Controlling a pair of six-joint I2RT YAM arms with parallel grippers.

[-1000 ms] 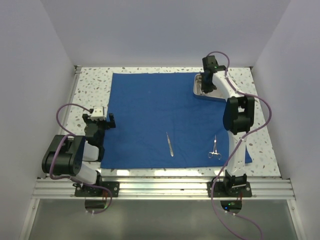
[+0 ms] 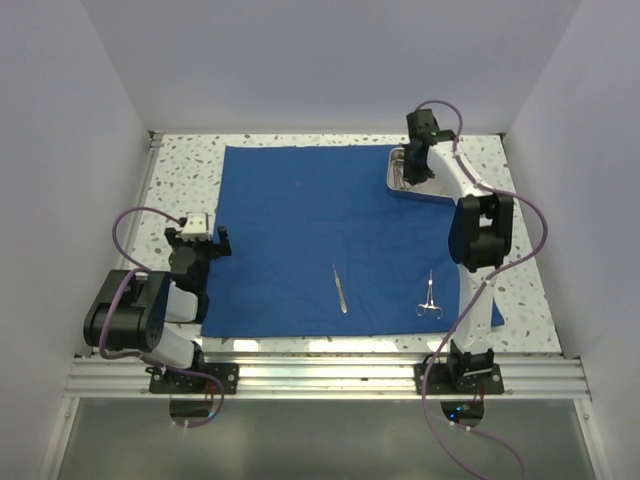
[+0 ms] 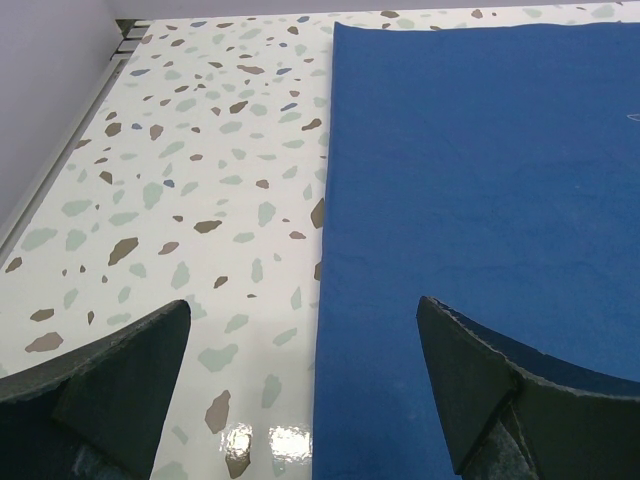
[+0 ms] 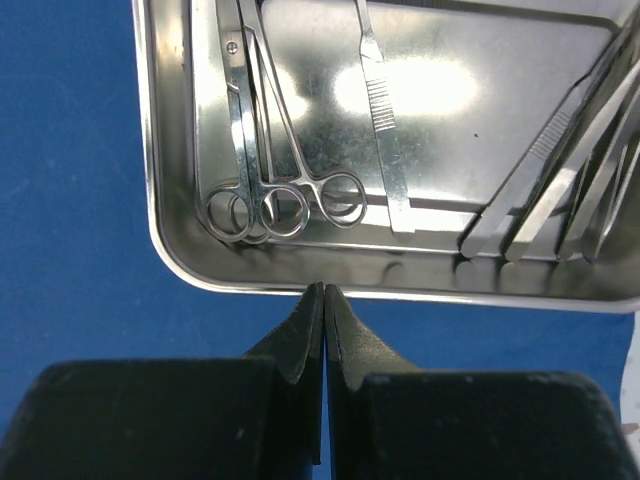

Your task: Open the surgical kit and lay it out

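A steel tray (image 4: 230,277) sits at the back right on the blue cloth (image 2: 300,210). In the right wrist view it holds scissors (image 4: 243,130), a handled scalpel-like tool (image 4: 385,120) and several flat instruments (image 4: 560,160) at its right. My right gripper is over the tray's front edge, shut, nothing visible between its fingers. Out on the cloth lie a slim instrument (image 2: 340,290) near the front middle and forceps (image 2: 430,305) at front right. My left gripper (image 2: 198,236) stands open and empty at the cloth's left edge.
A speckled table surface (image 3: 190,230) borders the cloth, with walls around. The middle and back left of the cloth are clear.
My right arm has shifted very slightly toward the right over the tray. The left arm and the instruments on the cloth are unmoved.
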